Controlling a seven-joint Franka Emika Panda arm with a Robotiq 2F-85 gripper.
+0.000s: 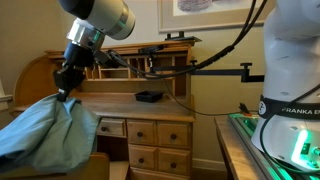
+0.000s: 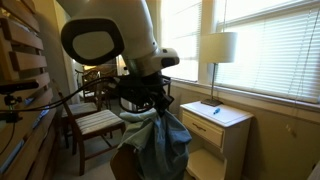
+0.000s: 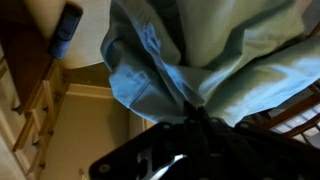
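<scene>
A light blue cloth [image 1: 48, 137] hangs in folds at the lower left of exterior view 1. My gripper [image 1: 63, 96] is above it, shut on a pinched peak of the cloth. The second exterior view shows the cloth [image 2: 160, 143] draping down from the fingertips. In the wrist view the cloth [image 3: 150, 75] spreads out from the fingertips [image 3: 192, 112] and fills the upper middle. The pinched fold itself is too dark to make out well.
A wooden desk [image 1: 143, 132] with drawers stands behind, a small black box [image 1: 149, 96] on its top. A brown chair back [image 1: 95, 168] shows under the cloth. To the side are a white cabinet [image 2: 225, 130] with a lamp [image 2: 217, 50] and a striped-seat chair [image 2: 98, 122].
</scene>
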